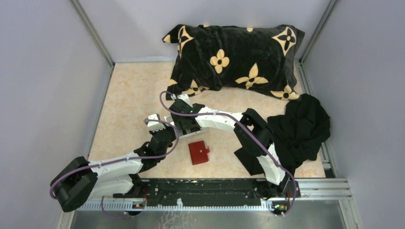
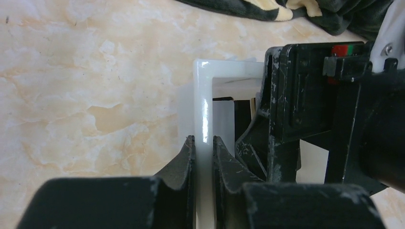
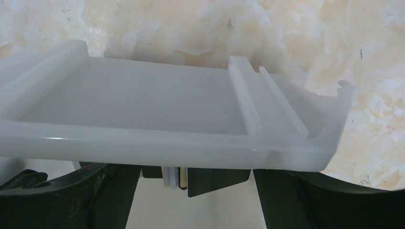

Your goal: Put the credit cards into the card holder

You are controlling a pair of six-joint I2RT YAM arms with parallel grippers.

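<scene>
The red card holder [image 1: 199, 152] lies flat on the table, below the white box [image 1: 193, 134]. Several cards [image 3: 215, 182] stand on edge inside the box, a black one foremost in the right wrist view. My left gripper straddles the box's white rim, one finger close against each side; whether it grips is unclear. Over the box, my right gripper is open, its fingers spread to either side of the cards with a gap to them. Much of the box is hidden under both grippers in the top view.
A black patterned cushion [image 1: 234, 59] lies along the back. Black cloth [image 1: 303, 126] is heaped at the right. Bare table surrounds the card holder, and the left back area [image 1: 136, 90] is clear.
</scene>
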